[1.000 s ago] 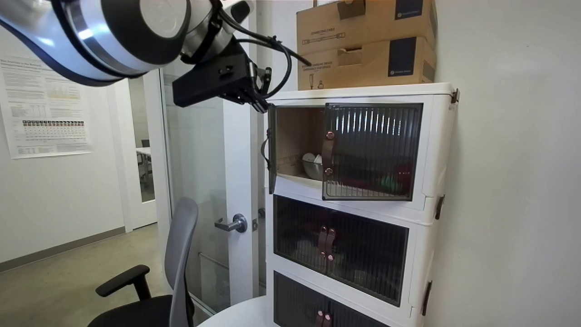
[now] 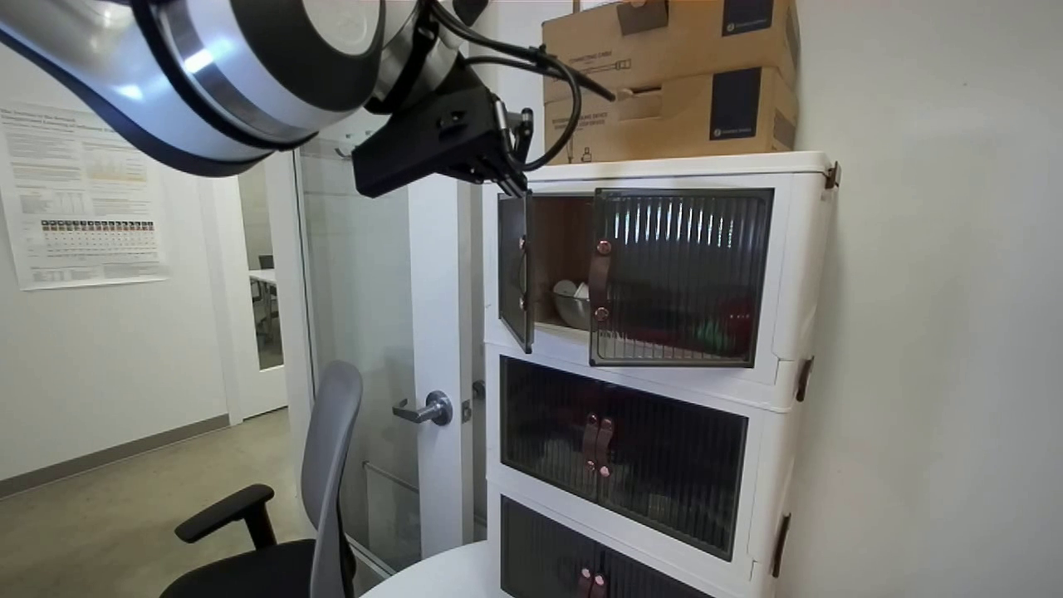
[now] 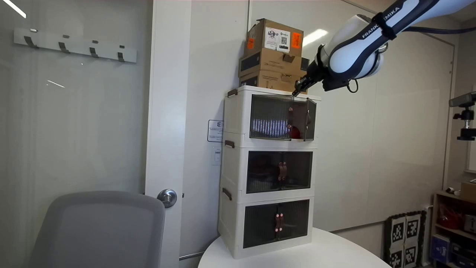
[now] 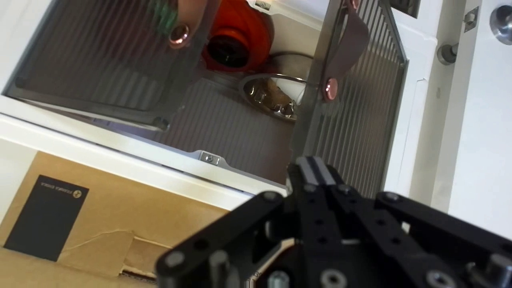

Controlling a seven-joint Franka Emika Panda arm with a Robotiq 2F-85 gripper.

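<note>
My gripper is shut, with nothing seen between its fingers. Its tips are at the upper free corner of the cabinet's top left door, touching or very close to it. That smoked, ribbed door stands part open, with a brown strap handle. The top right door is slightly ajar. Through the gap, the wrist view shows a metal bowl with things in it and a red object. In that view the fingertips overlap the left door's edge, so exact contact is hard to tell.
Cardboard boxes are stacked on the cabinet top, close behind the gripper. Two lower compartments have their doors closed. The cabinet stands on a round white table; a grey chair is nearby.
The left door has swung inward from a wider opening, narrowing the gap. My gripper has moved to the right in exterior view 1 along with it. The right door looks unmoved.
</note>
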